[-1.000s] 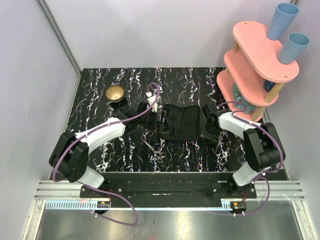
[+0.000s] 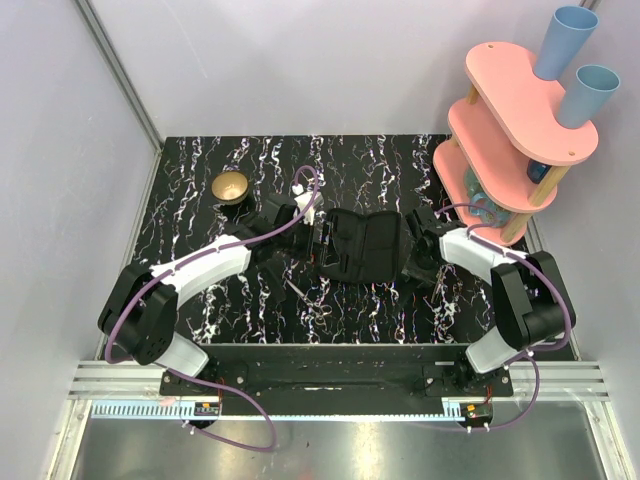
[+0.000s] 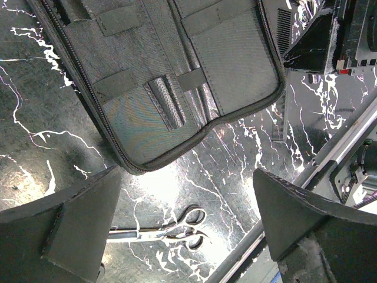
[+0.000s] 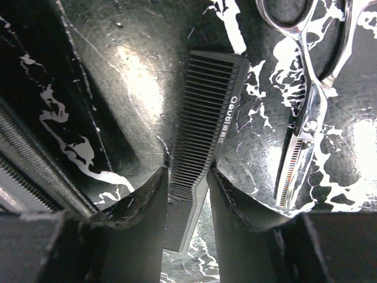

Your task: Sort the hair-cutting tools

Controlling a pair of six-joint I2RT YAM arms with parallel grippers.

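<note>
My right gripper is shut across the middle of a black comb (image 4: 203,112), one finger on each long edge. Whether the comb still touches the tabletop is hard to tell. Both ends of this comb (image 3: 280,121) show past the fingers in the left wrist view. To its right lie thinning scissors (image 4: 309,127). My left gripper is open, with nothing between its fingers, near the lower edge of the open black case (image 3: 141,132). A silver roll or tool end sits in one case loop. Another pair of scissors (image 3: 171,230) lies below the case.
A brown bowl (image 2: 230,186) stands at the back left. At the right, a pink tiered shelf (image 2: 530,100) carries blue cups (image 2: 588,95). Dark tools lie under and beside the left arm. The marbled table behind the case is clear.
The right arm has shifted very slightly, its upper part lower and further right. The left arm, case and scissors look the same.
</note>
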